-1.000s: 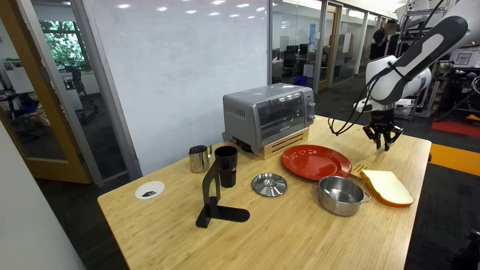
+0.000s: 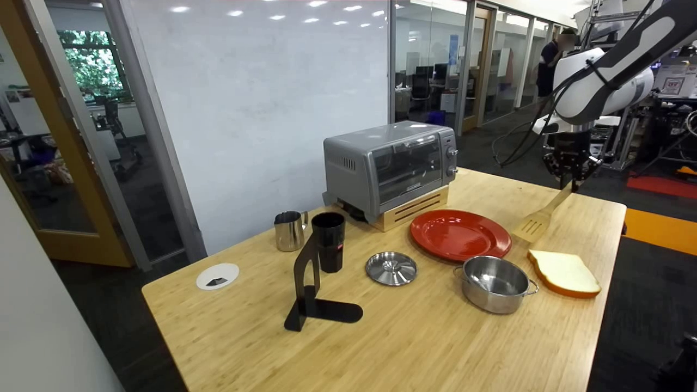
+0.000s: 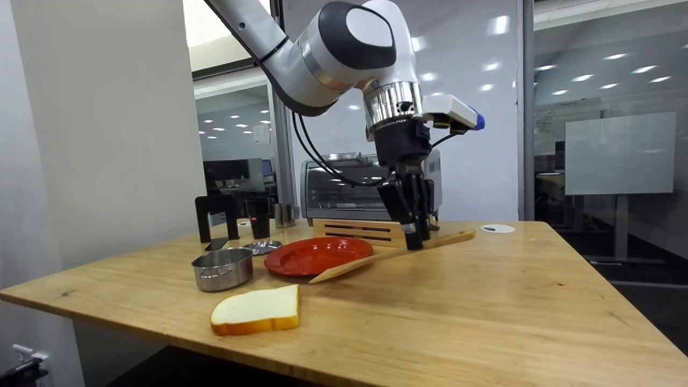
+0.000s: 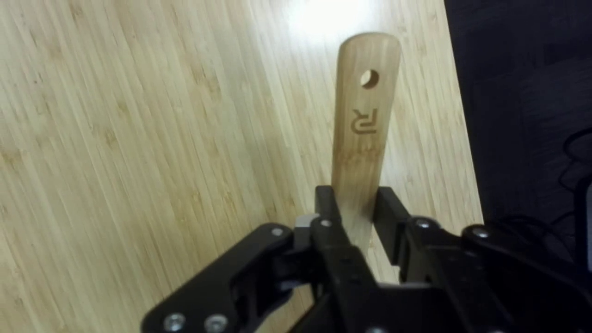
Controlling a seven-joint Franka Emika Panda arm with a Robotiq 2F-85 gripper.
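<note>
A wooden slotted spatula [image 2: 534, 224] is held by its handle in my gripper, which is shut on it. In the wrist view the handle [image 4: 366, 111], with a hole near its end, runs up between the two black fingers. The second exterior view shows the spatula [image 3: 380, 257] tilted, its handle end raised and its blade low by the red plate [image 3: 322, 252]. A slice of bread [image 2: 565, 273] lies flat on the table, close to the blade and apart from it.
Beside the plate stand a steel pot [image 2: 495, 284] and a lid [image 2: 391, 268]. Farther off are a toaster oven [image 2: 398, 166] on a wooden stand, a black cup [image 2: 328, 242], a steel pitcher [image 2: 289, 231] and a black bookend [image 2: 313, 304]. The table's front middle is clear.
My gripper has risen and shifted right in the first exterior view, with the spatula handle now lifted. The blade has come out from under the edge of the bread, which lies slightly shifted.
</note>
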